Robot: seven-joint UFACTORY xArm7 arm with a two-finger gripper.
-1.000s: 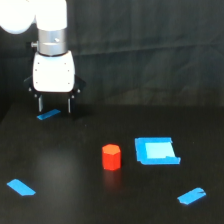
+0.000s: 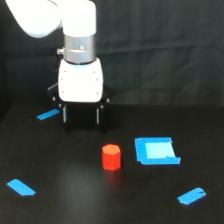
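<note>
A small red block (image 2: 111, 157) rests on the dark table near the middle. Behind it and to the left hangs my white gripper (image 2: 82, 119), pointing down. Its two fingers stand apart, and nothing shows between them. Right of the red block lies a blue piece (image 2: 142, 151) with a pale, whitish patch (image 2: 159, 150) on it.
Thin blue strips lie at the front left (image 2: 20, 187), the front right (image 2: 191, 196) and the back left (image 2: 48, 114), near the gripper. Much of the dark table (image 2: 70, 170) is bare. A dark curtain-like backdrop (image 2: 160, 60) closes off the rear.
My gripper has moved to the right and appears slightly lower or nearer in the picture. The red block and the blue pieces are where they were.
</note>
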